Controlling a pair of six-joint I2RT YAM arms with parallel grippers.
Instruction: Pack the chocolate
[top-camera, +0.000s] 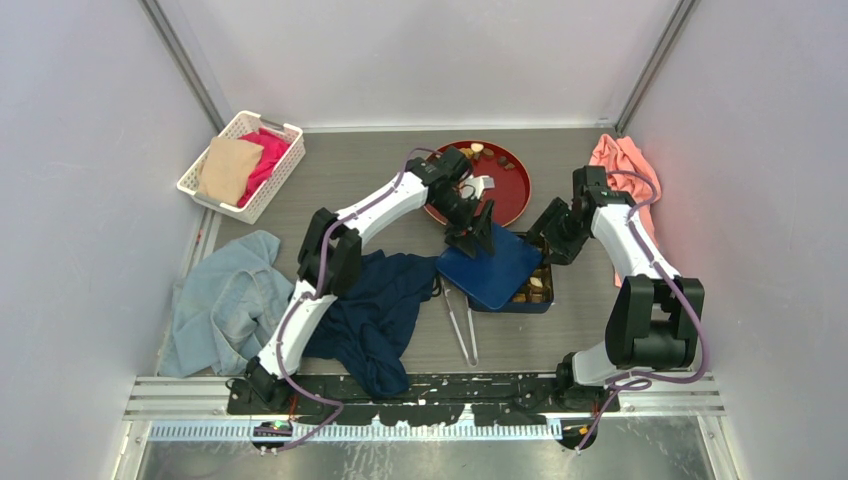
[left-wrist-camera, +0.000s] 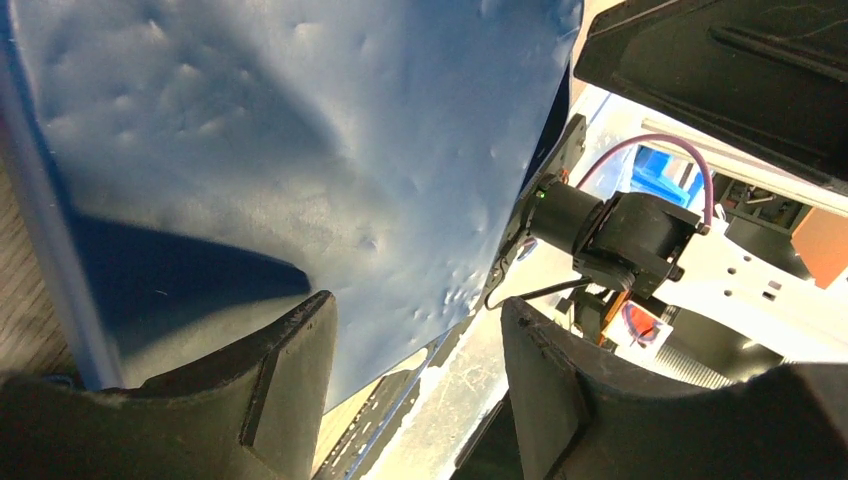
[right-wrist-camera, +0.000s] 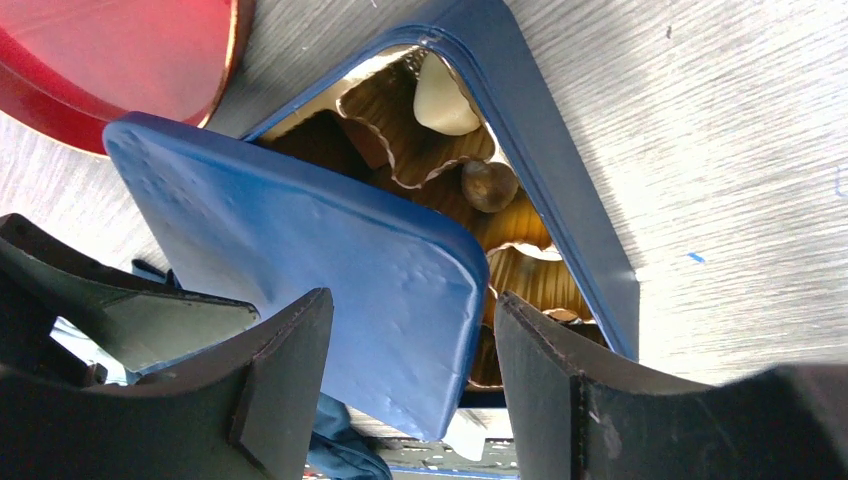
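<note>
A blue lid (top-camera: 488, 272) lies askew across a dark chocolate box (top-camera: 540, 300). In the right wrist view, gold compartments show along one side, holding a white chocolate (right-wrist-camera: 443, 100) and a round brown one (right-wrist-camera: 490, 185). My left gripper (top-camera: 470, 236) is over the lid's back left part, open, the lid below its fingers in the left wrist view. My right gripper (top-camera: 548, 240) is above the box's back right, open, the lid's corner between and beyond its fingertips in the right wrist view.
A red round tray (top-camera: 509, 190) with small pieces stands behind the box. Tongs (top-camera: 471, 340) lie in front left of it. Navy cloth (top-camera: 370, 320), denim (top-camera: 215, 310), pink cloth (top-camera: 625, 155) and a white basket (top-camera: 255, 205) surround the workspace.
</note>
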